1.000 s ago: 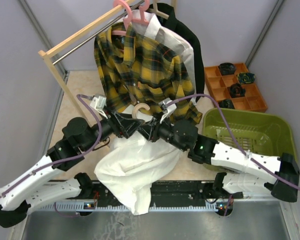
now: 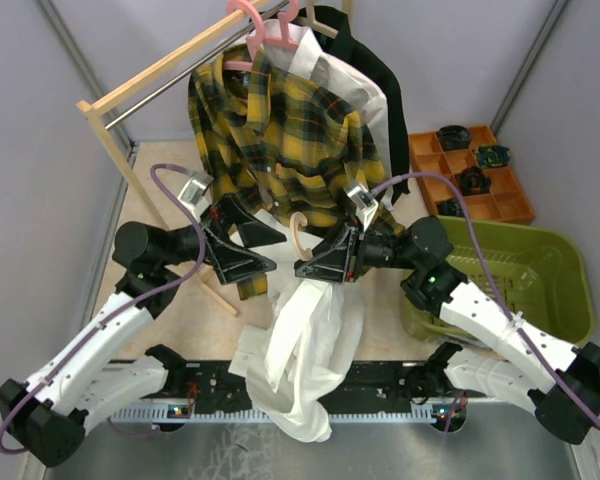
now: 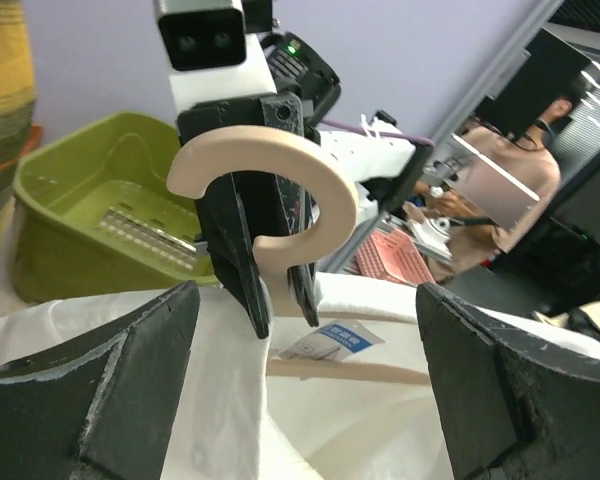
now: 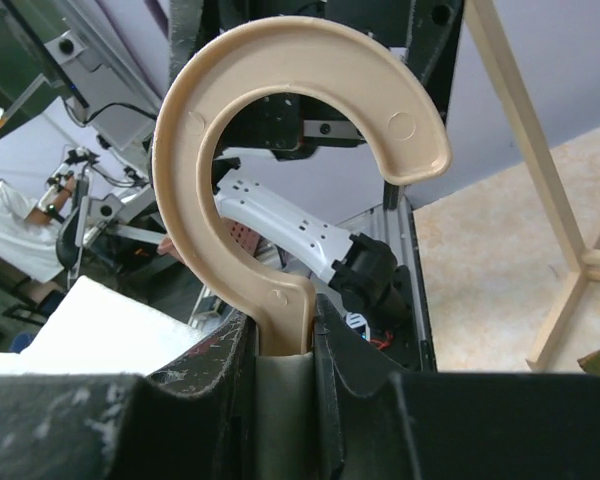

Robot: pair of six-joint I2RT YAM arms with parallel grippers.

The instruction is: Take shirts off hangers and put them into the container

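A beige hanger's hook (image 4: pixel 184 180) rises between the fingers of my right gripper, which is shut on its neck. From the hanger hangs the white shirt (image 2: pixel 305 350), draped over the table's front edge. In the left wrist view the hanger's bar (image 3: pixel 350 371) shows inside the shirt's open collar, near a label (image 3: pixel 330 340). My left gripper (image 2: pixel 278 250) stands open to the left of the hook, its fingers (image 3: pixel 115 390) apart on either side of the collar; no hold on the cloth shows.
Behind the arms, a wooden rack (image 2: pixel 170 68) carries a yellow plaid shirt (image 2: pixel 280 130), another white shirt and a dark garment. A green bin (image 2: pixel 540 235) stands at the right, with an orange divided tray (image 2: pixel 515 205) behind it. Some table is bare at the left.
Both grippers were close together at the hook; my left one has opened and moved apart from it. The right gripper has shifted rightward with the hanger, and the shirt has swung right and bunched narrower.
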